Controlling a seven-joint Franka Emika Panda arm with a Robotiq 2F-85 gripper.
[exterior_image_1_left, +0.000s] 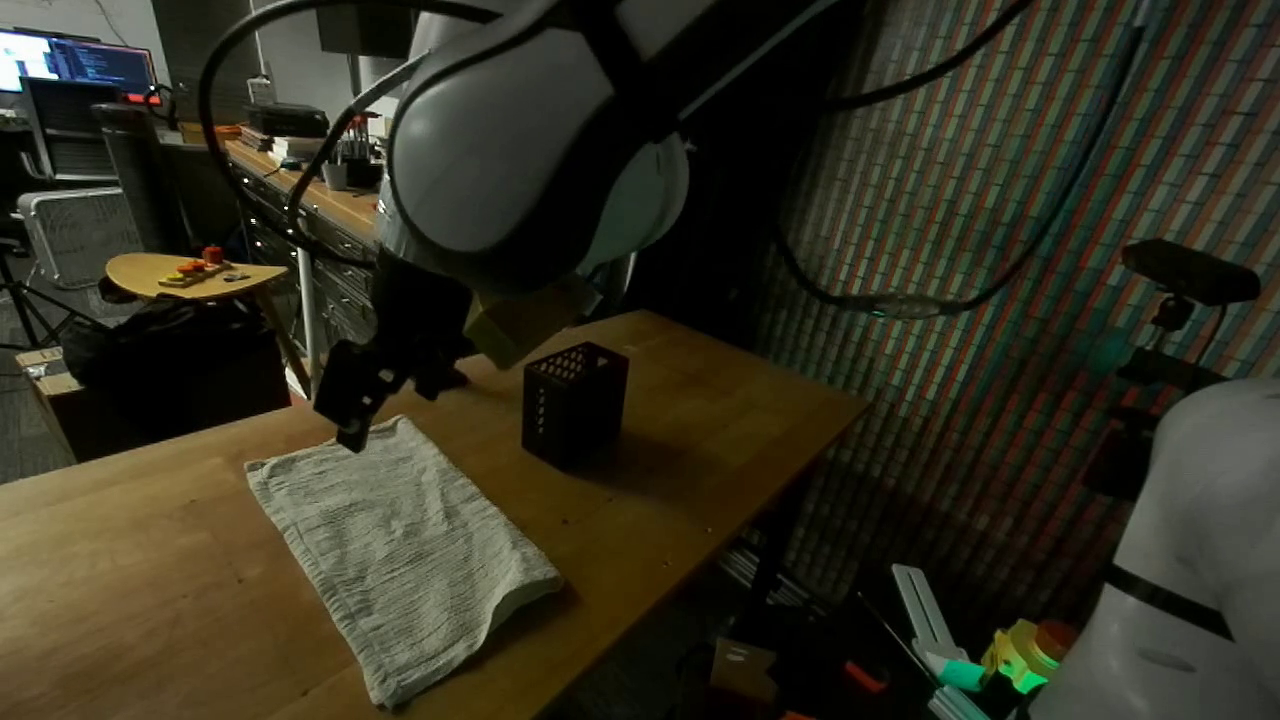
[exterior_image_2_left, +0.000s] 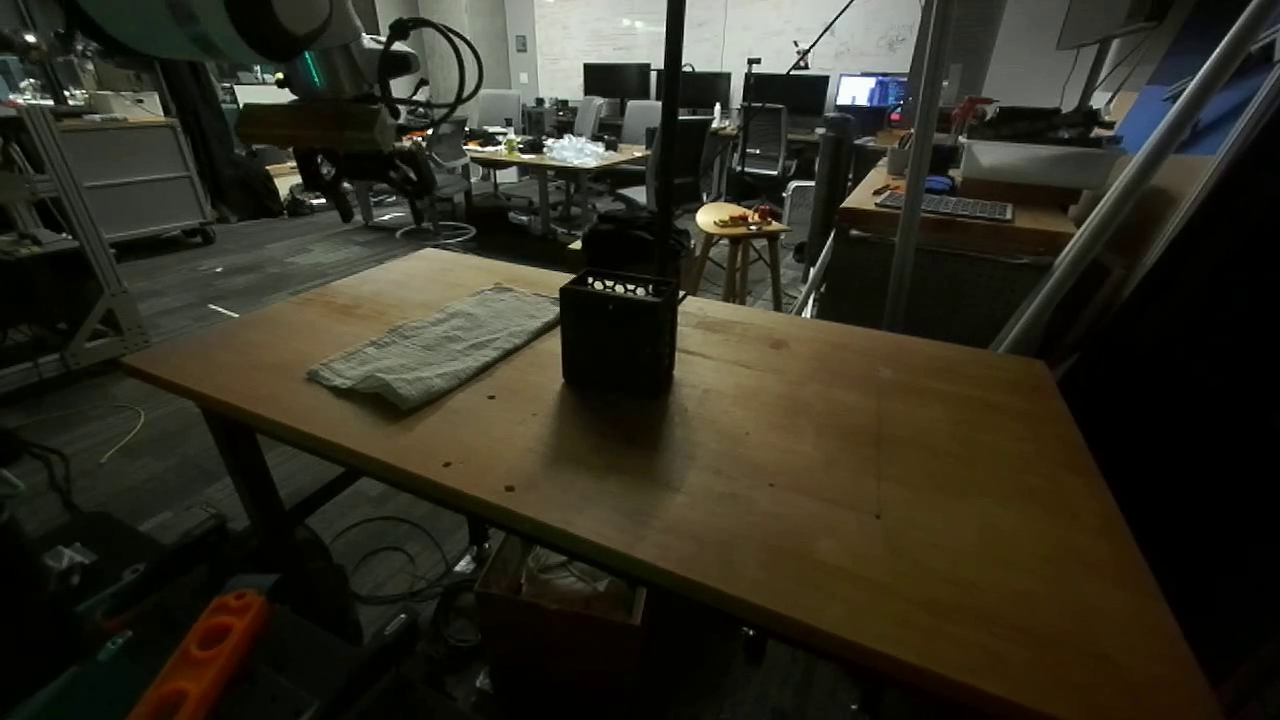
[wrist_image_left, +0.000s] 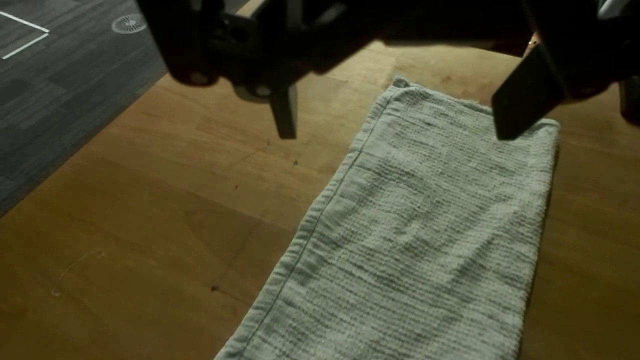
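Note:
A pale grey-green cloth (exterior_image_1_left: 408, 546) lies flat on the wooden table, one corner slightly raised at its near right end. It fills much of the wrist view, where the cloth (wrist_image_left: 420, 228) runs from upper right to the bottom edge. My gripper is open and empty, its two fingers spread over the far end of the cloth without visible contact. From the side, the gripper (exterior_image_1_left: 384, 414) hangs above the cloth's far edge. A black perforated box (exterior_image_1_left: 573, 406) stands upright on the table beside the cloth; in the second exterior view the box (exterior_image_2_left: 618, 336) looks open-topped.
The wooden table (exterior_image_2_left: 840, 480) is bare on the box's far side from the cloth. A dark vertical post (exterior_image_2_left: 672, 132) rises behind the box. The table's edge and the floor (wrist_image_left: 54, 102) show at left in the wrist view.

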